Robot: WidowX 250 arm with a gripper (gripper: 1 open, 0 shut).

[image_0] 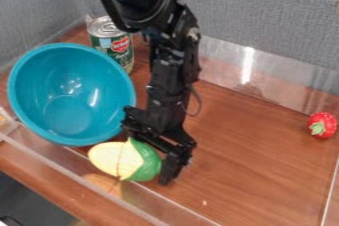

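A yellow and green object point(115, 159), perhaps a toy vegetable or fruit, lies in front of the blue bowl point(69, 89), by the clear front wall. The black gripper point(149, 149) is low over it, its fingers open around the object's upper right side; whether they touch it is hard to tell.
A can point(110, 43) stands behind the bowl at the back left. A red strawberry point(322, 124) sits at the right. The wooden floor point(252, 180) is clear at the right front. Grey walls and clear panels border the space.
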